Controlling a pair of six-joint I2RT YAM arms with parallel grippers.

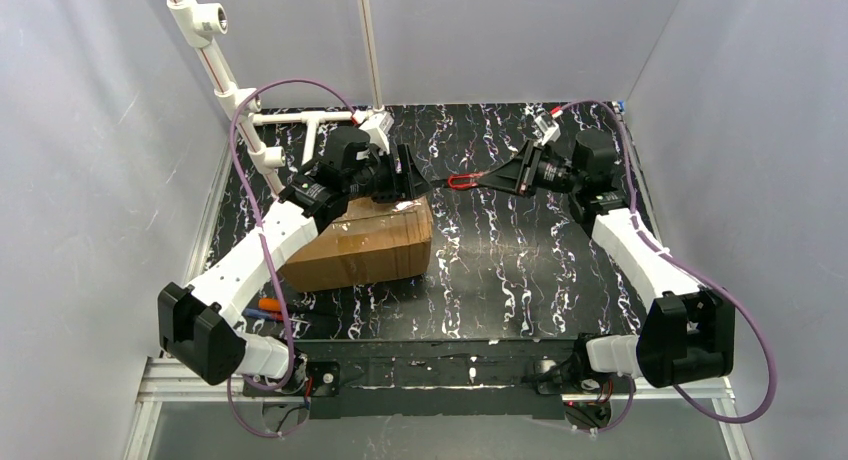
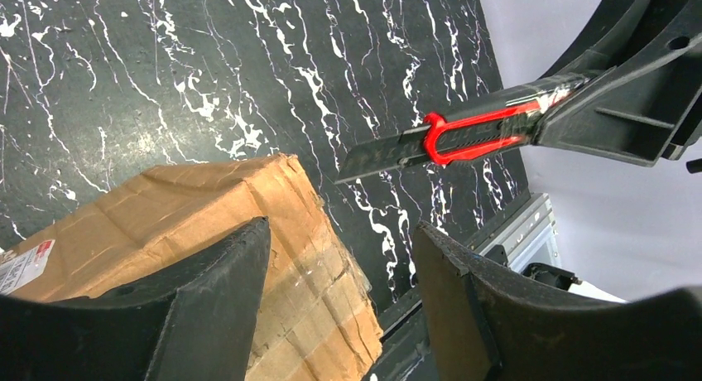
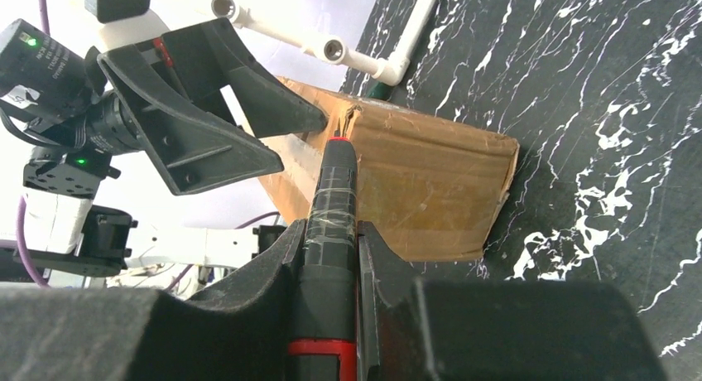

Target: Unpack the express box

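Note:
A taped cardboard box (image 1: 355, 252) (image 2: 306, 306) (image 3: 430, 190) lies on the left half of the marble table. My left gripper (image 1: 410, 184) hangs over the box's right top corner, fingers apart, with nothing clearly held. My right gripper (image 1: 500, 177) is shut on a black-and-red box cutter (image 2: 443, 137) (image 3: 321, 348), held level with its blade pointing left, just past the box's corner beside the left gripper. A white label (image 2: 25, 265) shows on the box's back side.
An orange-handled tool (image 1: 270, 305) and a blue one lie at the front left. A white pipe frame (image 1: 310, 117) (image 3: 348, 58) stands at the back left. The table's middle and right are clear below the right arm.

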